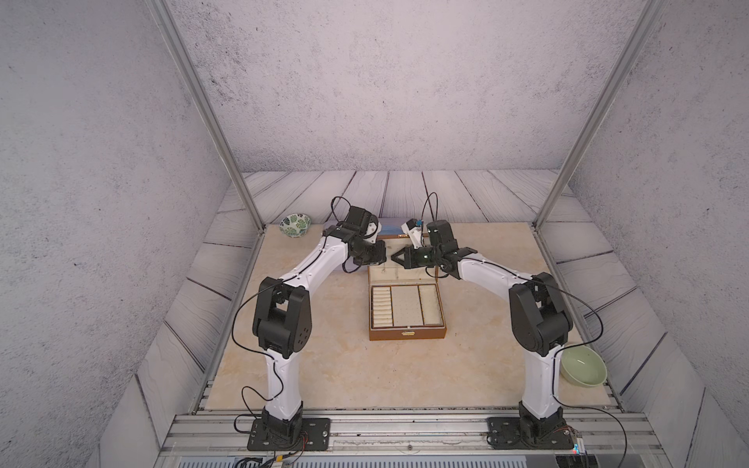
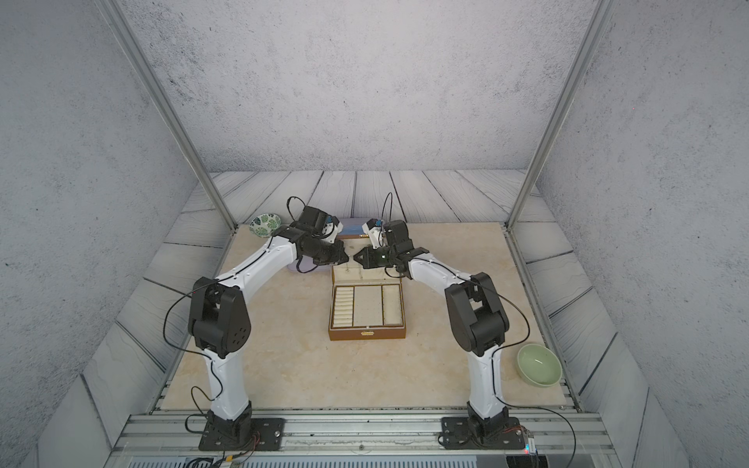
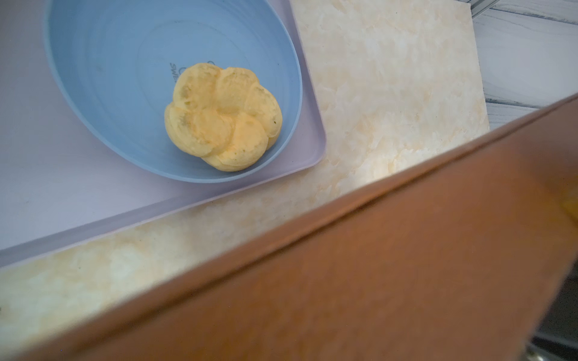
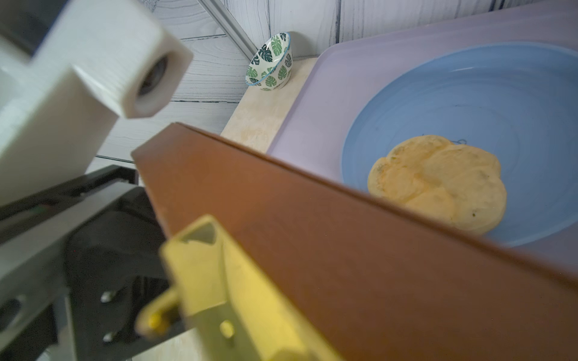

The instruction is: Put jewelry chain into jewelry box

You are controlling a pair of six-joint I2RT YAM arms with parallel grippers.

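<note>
The brown jewelry box (image 1: 407,333) sits at the middle of the table, its lid (image 2: 366,271) raised and the cream compartments uncovered. In front of the lid's inner face my left gripper (image 1: 382,252) and my right gripper (image 1: 393,258) face each other, a small gap between them. Both are shut; nothing can be made out between their fingers. No jewelry chain can be told apart in any view. The lid's brown back (image 3: 337,282) fills much of the left wrist view. A brass clasp (image 4: 201,258) on the lid shows close up in the right wrist view.
Behind the lid, a lilac tray (image 4: 319,102) carries a blue bowl (image 3: 114,90) with a yellow bun (image 3: 222,117). A leaf-patterned bowl (image 1: 295,225) stands far left, a green bowl (image 1: 583,366) near right. The table's front is otherwise clear.
</note>
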